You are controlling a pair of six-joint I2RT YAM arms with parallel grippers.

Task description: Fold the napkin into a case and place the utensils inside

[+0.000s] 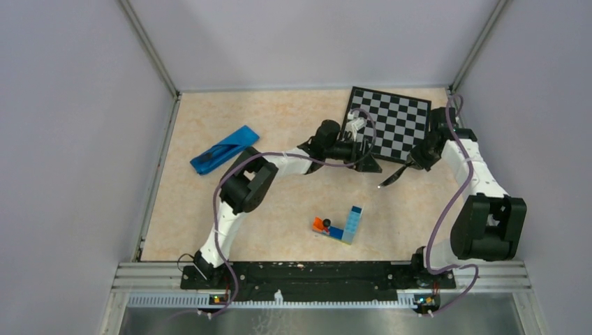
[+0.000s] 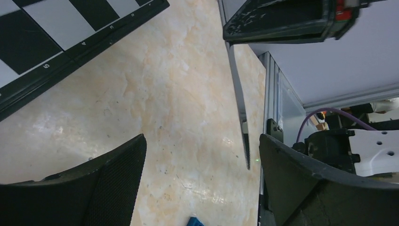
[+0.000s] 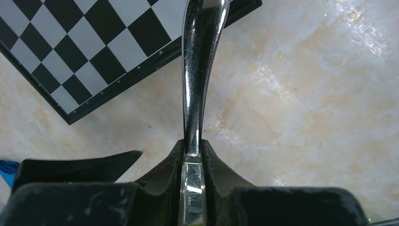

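Observation:
A metal knife (image 1: 394, 176) is clamped in my right gripper (image 1: 410, 164), shut on it above the table near the board's front corner. In the right wrist view the knife (image 3: 196, 94) runs up from between the fingertips; in the left wrist view its length (image 2: 239, 94) hangs below the right gripper's dark finger (image 2: 277, 23). My left gripper (image 1: 380, 167) is open and empty, just left of the knife, its fingers (image 2: 110, 179) wide apart. The blue folded napkin (image 1: 237, 142) lies at the table's left, with a small dark thing (image 1: 207, 155) on it, too small to identify.
A black-and-white checkered board (image 1: 387, 122) lies at the back right, its left part under the left arm. A toy-brick piece (image 1: 351, 223) in blue and orange sits front centre. Bare table (image 1: 293, 195) spreads between the napkin and the bricks.

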